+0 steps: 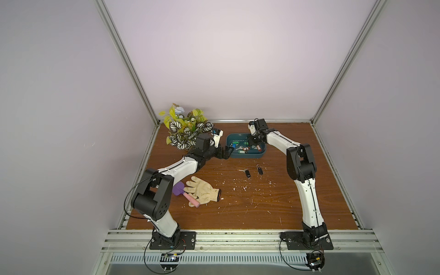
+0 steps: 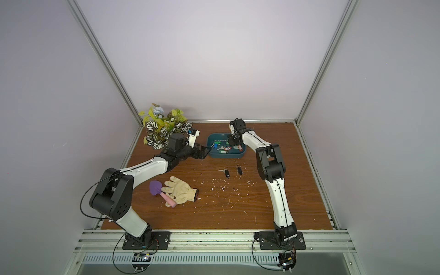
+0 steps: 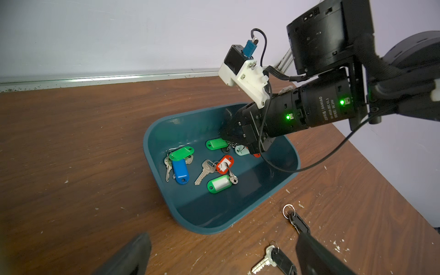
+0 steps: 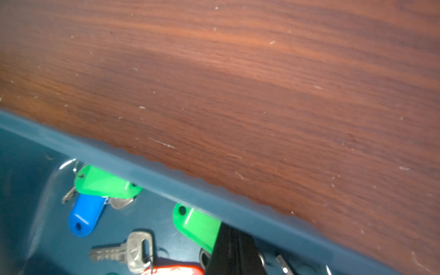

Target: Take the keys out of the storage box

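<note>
The teal storage box (image 3: 160,192) holds several tagged keys. Green-tagged keys (image 3: 216,144) lie by the far wall, right beside the fingertips of my right gripper, which is lowered into the box. That gripper's dark fingers are together with nothing between them, and the green tag (image 4: 197,226) shows outside them on the left. Elsewhere in the box are a blue tag (image 3: 180,171), a red tag (image 3: 224,164) and a green tag with a white label (image 3: 219,184). My left gripper (image 1: 229,152) stands open and empty by the box's left side.
Two black-tagged keys (image 1: 247,173) (image 1: 259,170) lie on the wooden table in front of the box. A leafy plant (image 1: 185,128) stands at the back left. A glove (image 1: 201,190) and a purple trowel (image 1: 178,188) occupy the front left. The table's front right is mostly clear.
</note>
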